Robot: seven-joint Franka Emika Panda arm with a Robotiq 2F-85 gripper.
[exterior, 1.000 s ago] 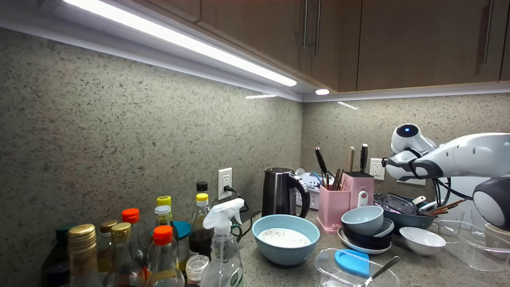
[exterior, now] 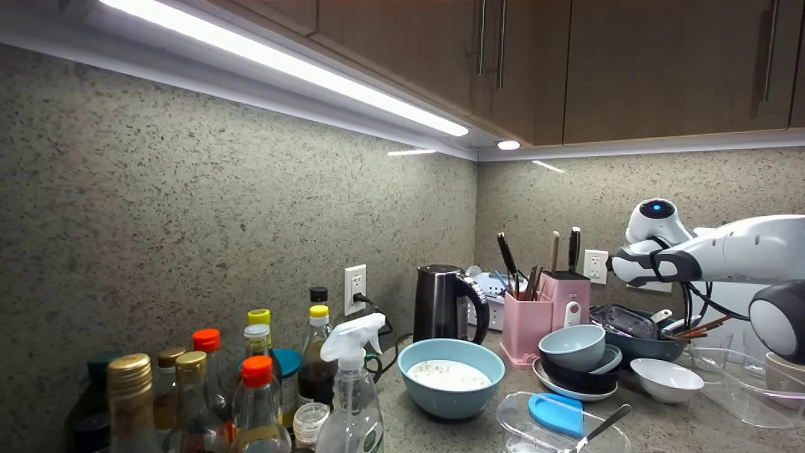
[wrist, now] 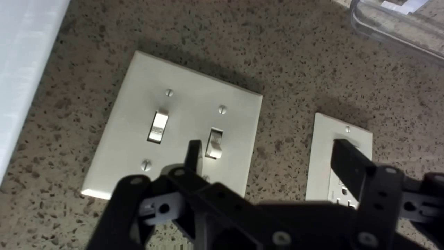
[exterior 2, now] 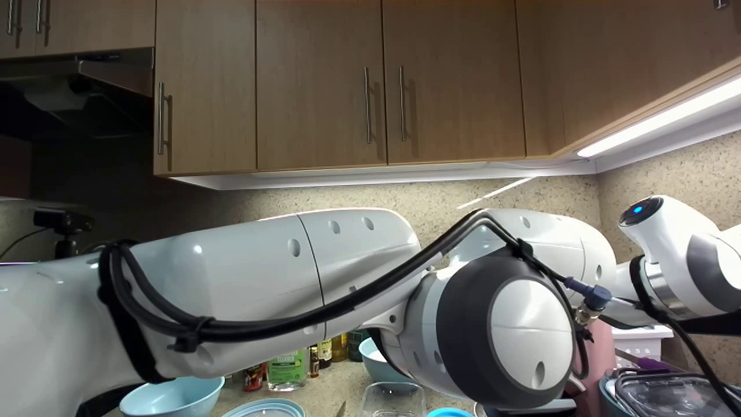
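Note:
In the wrist view a white double switch plate (wrist: 189, 100) is fixed to the speckled wall. Its left toggle (wrist: 158, 126) and right toggle (wrist: 214, 146) tilt in opposite directions. My gripper is open, its black fingers (wrist: 192, 157) spread wide with nothing held between them. One finger overlaps the plate just left of the right toggle; whether it touches cannot be told. The other overlaps a white outlet plate (wrist: 323, 154) to the right. From outside, the white arm (exterior: 743, 245) reaches toward the wall, and its gripper's fingers are hidden.
Below the arm stand a dark basin (exterior: 653, 347) of dishes, stacked bowls (exterior: 573, 346) and a white bowl (exterior: 665, 379). A pink knife block (exterior: 567, 294) with upright handles is close by the wrist. Cabinets (exterior: 664, 68) hang overhead. Clear plastic (wrist: 399, 33) edges the wrist view's upper right.
In the first exterior view, the arm's wrist has shifted slightly right and down. The dishes and other counter objects have stayed in place.

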